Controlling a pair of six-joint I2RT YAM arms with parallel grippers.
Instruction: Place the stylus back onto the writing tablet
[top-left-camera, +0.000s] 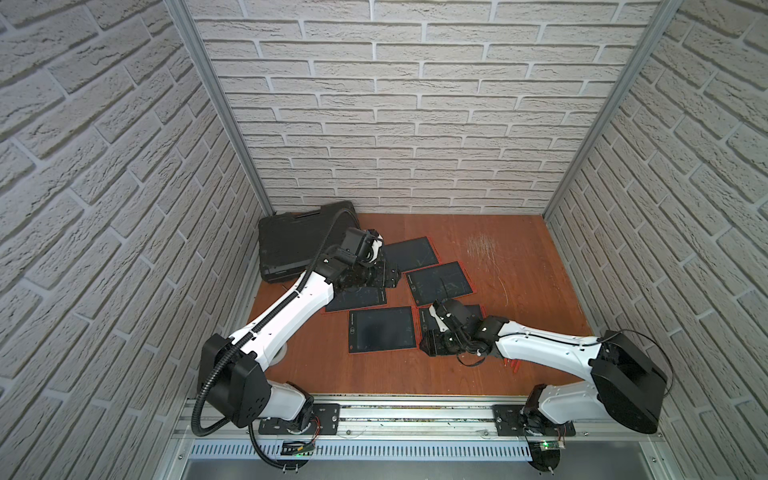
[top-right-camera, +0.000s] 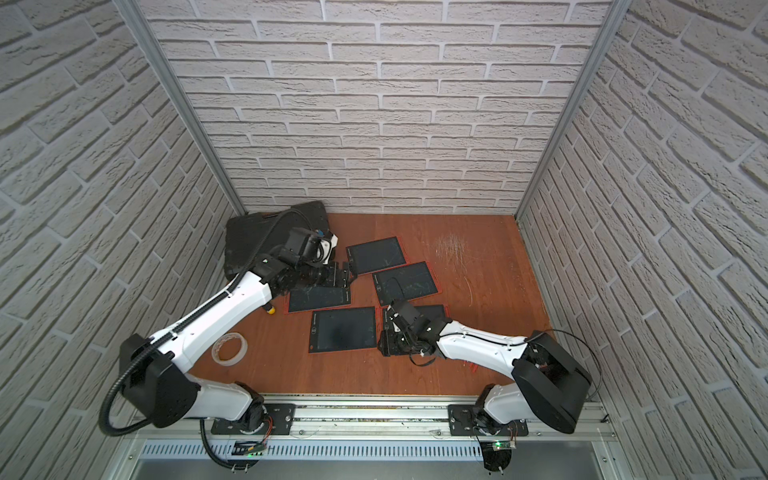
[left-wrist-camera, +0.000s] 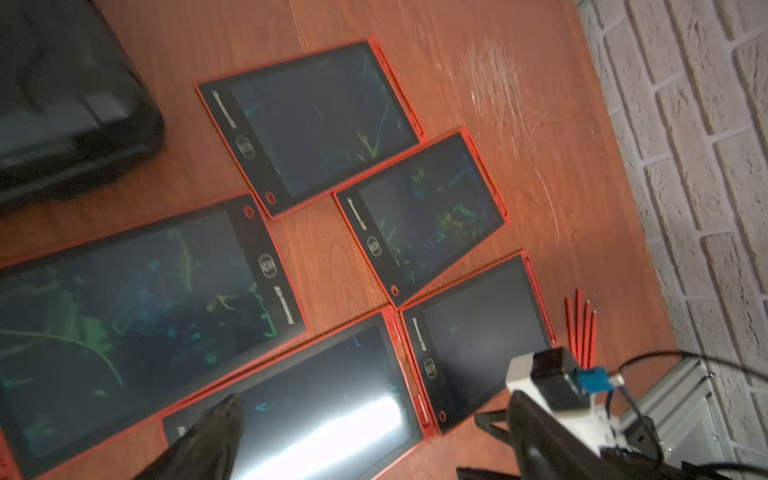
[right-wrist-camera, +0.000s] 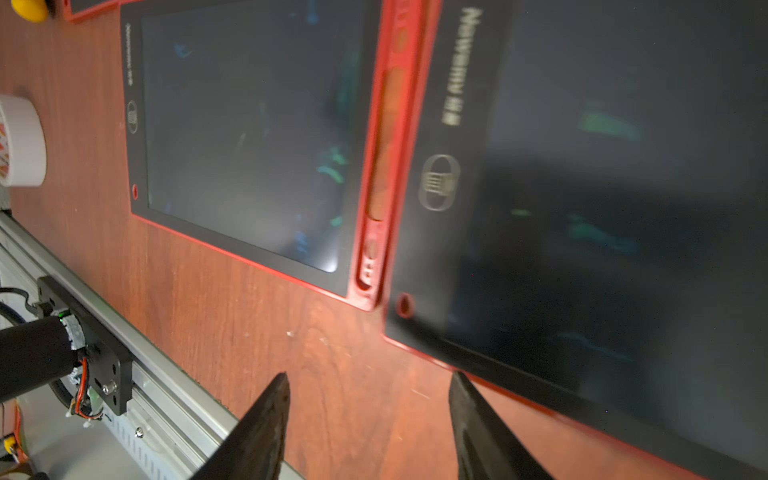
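Several red styluses (left-wrist-camera: 581, 328) lie side by side on the wood, right of the right-hand tablet (left-wrist-camera: 480, 336) in the left wrist view. Red-rimmed black tablets lie flat; the front-middle tablet (right-wrist-camera: 248, 120) has a stylus slot (right-wrist-camera: 384, 144) on its side edge, with bare wood showing through it. My left gripper (top-left-camera: 392, 277) is open above the back-left tablets, empty between its fingers. Low over the front edge of the right-hand tablet hangs my right gripper (top-left-camera: 428, 344), open too; only tablet edges and wood show beyond its fingers (right-wrist-camera: 268, 416).
A black case (top-left-camera: 300, 240) stands at the back left, partly behind the left arm. A white tape roll (top-right-camera: 229, 349) lies at the front left. Bare wood (top-left-camera: 520, 256) is free at the back right; the metal rail (right-wrist-camera: 160, 400) runs along the front.
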